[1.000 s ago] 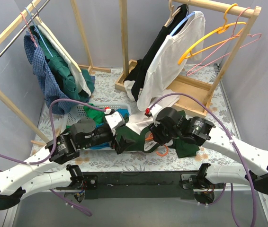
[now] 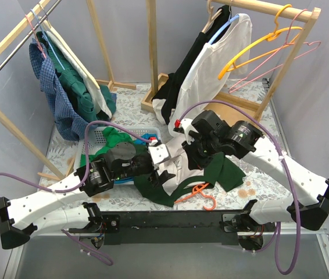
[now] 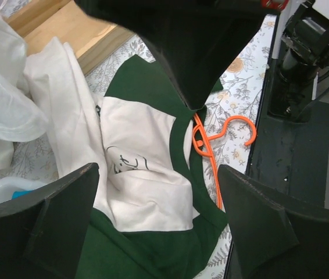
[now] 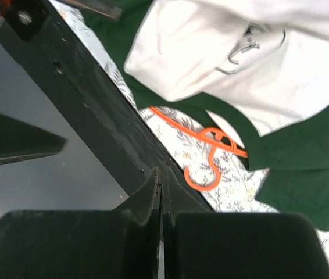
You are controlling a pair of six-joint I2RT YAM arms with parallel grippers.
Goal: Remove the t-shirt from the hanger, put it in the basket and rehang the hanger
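Note:
The white t-shirt with dark green sleeves and collar [image 2: 182, 176] lies crumpled on the table. An orange hanger [image 2: 209, 200] lies at its front edge, hook and one arm showing; in the right wrist view the bar of the hanger [image 4: 178, 126] runs along the green collar, its far end hidden by cloth. Over the shirt, my left gripper is open, its fingers wide apart and cloth visible beyond them. My right gripper is shut with nothing between its fingertips, raised clear of the hanger.
Left of the shirt stands a white basket [image 2: 131, 129] holding clothes. Garments hang on wooden racks [image 2: 100, 43] at both sides; a yellow hanger [image 2: 246, 49] and pink ones hang bare at right. Both forearms are close together above the shirt.
My right gripper's fingers closed at the shirt's collar without catching the orange hanger. The right gripper has risen. The left gripper has shifted right, and the shirt's collar lies flatter.

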